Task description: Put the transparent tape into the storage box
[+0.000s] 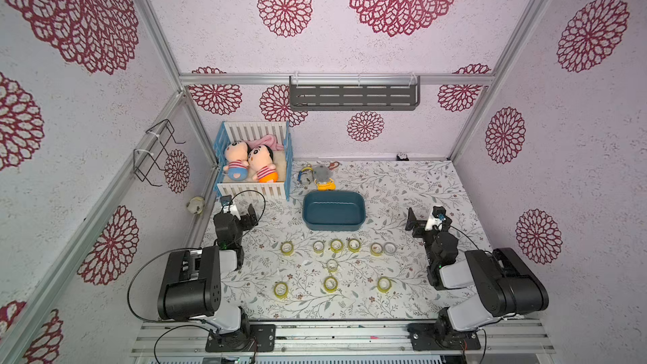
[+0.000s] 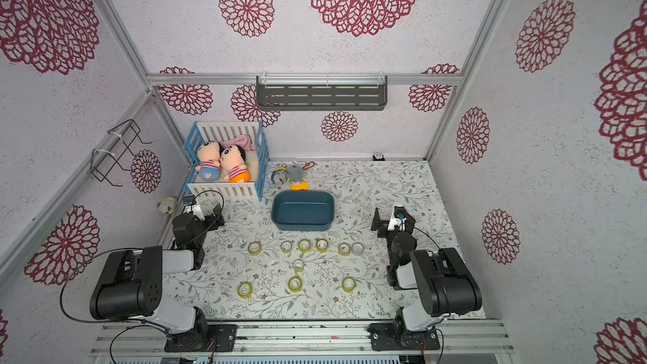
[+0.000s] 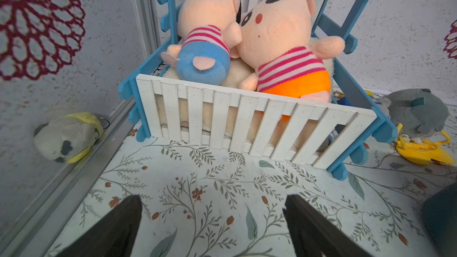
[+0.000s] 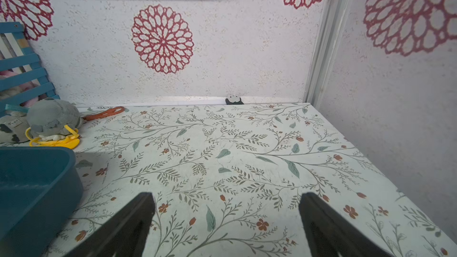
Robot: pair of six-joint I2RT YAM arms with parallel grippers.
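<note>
A teal rectangular storage box [image 1: 333, 210] [image 2: 302, 210] [image 4: 33, 195] stands empty at the middle of the table. Several tape rolls lie loose on the cloth in front of it, mostly yellow-rimmed, such as one at the left [image 1: 287, 248], one at the front [image 2: 295, 284], and a paler, clearer one [image 1: 389, 248] at the right. My left gripper is open at the left, beside the box and before the toy crib, nothing between its fingers. My right gripper stands open right of the box, empty, facing bare cloth.
A blue-and-white crib [image 1: 252, 188] with two plush dolls fills the back left. Grey plush toys [image 1: 323, 174] sit behind the box. A grey shelf [image 1: 353, 94] hangs on the back wall. The back right of the table is clear.
</note>
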